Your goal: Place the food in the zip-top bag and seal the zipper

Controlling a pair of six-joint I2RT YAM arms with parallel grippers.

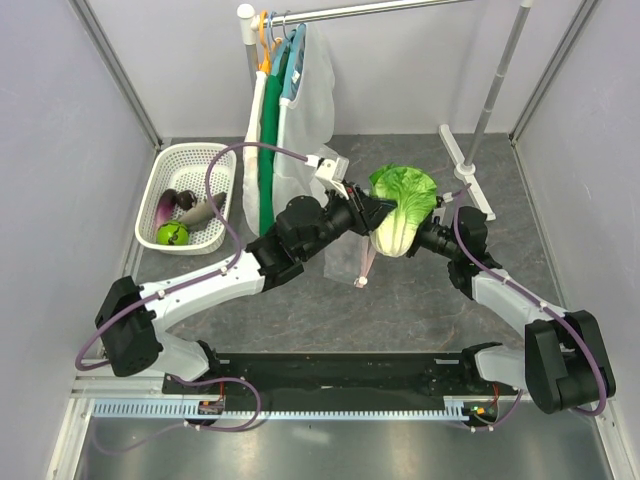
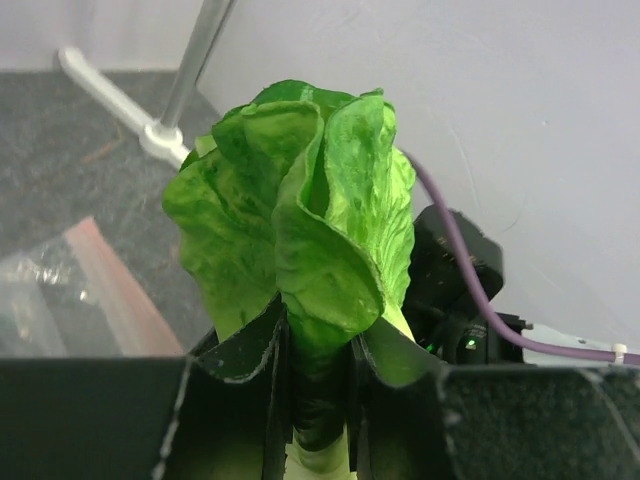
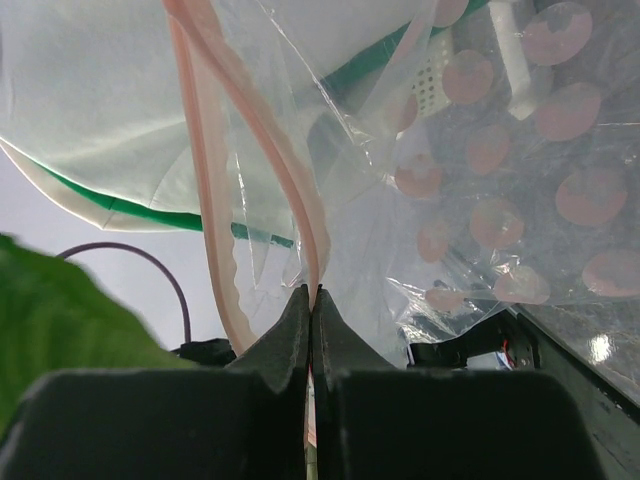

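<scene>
My left gripper (image 1: pixel 372 208) is shut on a leafy lettuce (image 1: pixel 400 190), held above the zip top bag (image 1: pixel 345 265); in the top view it covers part of my right gripper (image 1: pixel 418 240). In the right wrist view my right gripper is shut on the pink zipper edge of the clear bag (image 3: pixel 500 220), whose two pink strips stand apart at the upper part. The lettuce also shows blurred at the left of that view.
A white basket (image 1: pixel 225 200) at the back left holds a green ball-like item (image 1: pixel 172 233) and other produce. Hangers with cloths on a rail (image 1: pixel 365 10) stand at the back. The grey floor at front is clear.
</scene>
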